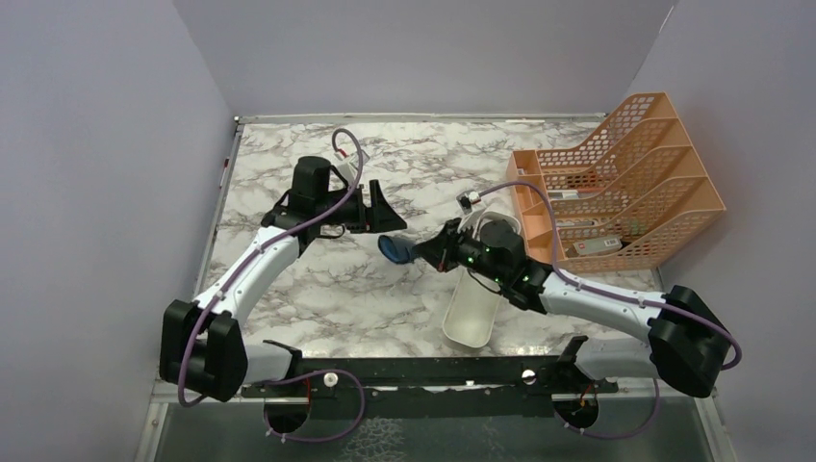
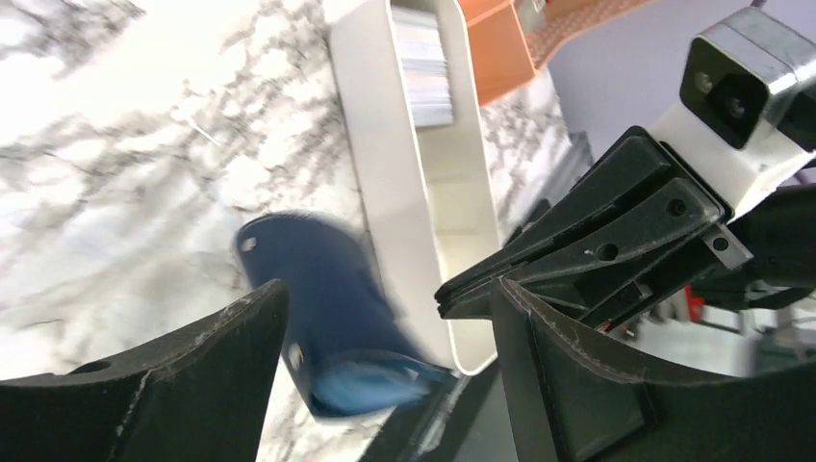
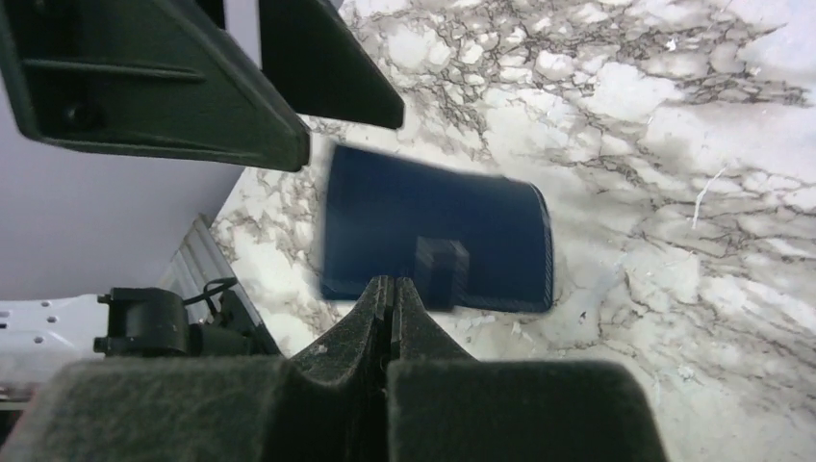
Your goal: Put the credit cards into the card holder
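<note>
The dark blue card holder [image 1: 394,249] shows blurred near the middle of the table, below my left gripper [image 1: 389,229]. In the left wrist view the holder [image 2: 332,318] appears beyond the open fingers, with nothing gripped between them. My right gripper [image 1: 420,252] is shut at the holder's right side. From the right wrist, its closed fingertips [image 3: 385,294] overlap the holder's near edge [image 3: 500,250]; whether they touch it I cannot tell. White card-like pieces [image 2: 421,67] lie in one end of the long white tray [image 2: 385,144].
That tray [image 1: 471,322] stands partly under my right arm. An orange compartment rack [image 1: 616,183] with several items fills the right side. Bare marble tabletop [image 1: 298,308] lies at the left and front.
</note>
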